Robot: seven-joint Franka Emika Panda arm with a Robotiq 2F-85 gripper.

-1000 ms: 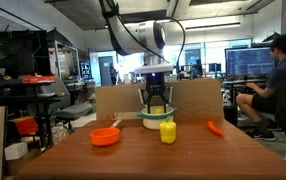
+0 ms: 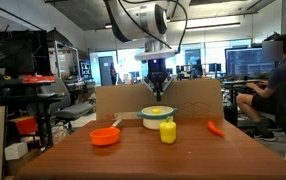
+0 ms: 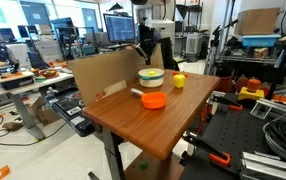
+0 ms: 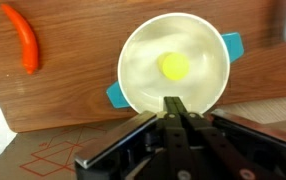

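A white pot with blue handles (image 4: 133, 62) stands on the wooden table, and a small round yellow thing (image 4: 174, 66) lies inside it. Above the pot's cardboard-side rim in the wrist view is my gripper. Its fingertips are together with nothing visible between them. From the front, the gripper (image 2: 159, 97) hangs just over the pot (image 2: 156, 122), clear of it. A yellow pepper (image 2: 167, 132) stands on the table in front of the pot; it is outside the wrist view.
An orange bowl (image 2: 105, 136) sits to the pot's left, with a pale-handled utensil (image 3: 137, 92) nearby. A red chili pepper (image 4: 24, 40) lies on the pot's other side. Cardboard (image 2: 198, 98) stands along the back edge. Bare tabletop (image 2: 133, 160) stretches across the front.
My gripper has risen from down at the pot to above it, and its fingers, spread apart before, are now together. The pot, bowl and peppers have stayed in place.
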